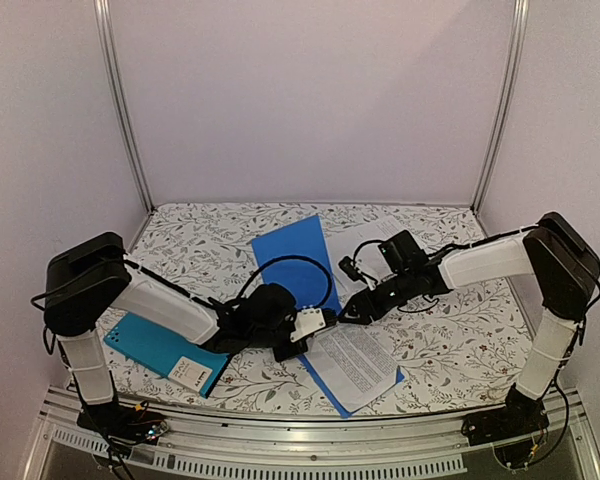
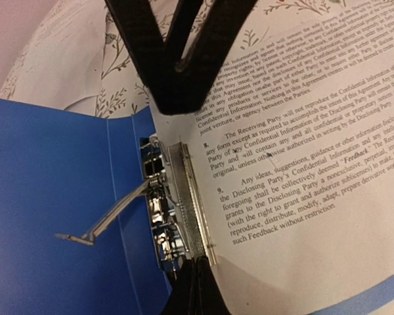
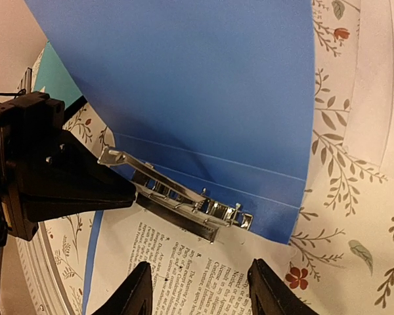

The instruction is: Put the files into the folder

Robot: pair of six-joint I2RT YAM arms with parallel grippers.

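Note:
The blue folder (image 2: 52, 197) lies open, its raised cover (image 3: 197, 72) on the far side. Printed sheets (image 1: 352, 362) lie on its near part. Its metal clip (image 2: 190, 197) runs along their inner edge, with a lever (image 2: 115, 210) standing out over the blue. My left gripper is shut at the clip's end, nothing clearly visible between its fingers. My right gripper is part open over the sheets beside the clip, nothing seen between its fingers.
More white paper (image 1: 360, 232) lies behind my right arm. A teal binder (image 1: 155, 350) with a white label lies at the front left. Patterned table shows at the back left and far right.

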